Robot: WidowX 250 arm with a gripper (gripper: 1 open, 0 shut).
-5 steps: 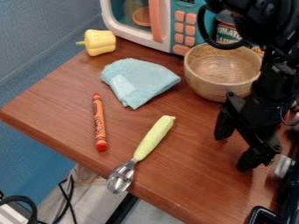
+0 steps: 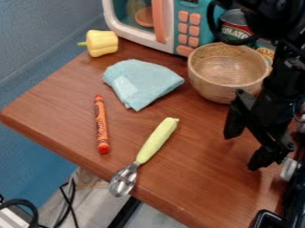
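My black gripper [image 2: 243, 144] hangs low at the right edge of the wooden table, its two dark fingers spread apart, with nothing seen between them. A light wooden bowl [image 2: 212, 80] sits behind it. To its left lie a spoon with a pale green handle [image 2: 158, 140], an orange crayon [image 2: 102, 125] and a folded light blue cloth [image 2: 139, 82].
A teal toy microwave [image 2: 188, 27] and a can [image 2: 234, 28] stand at the back. A yellow pepper [image 2: 100, 42] is at the far left corner. Bare tabletop [image 2: 202, 178] lies around the spoon; cables hang below the front edge.
My gripper has shifted slightly up and to the right. The objects on the table have not moved.
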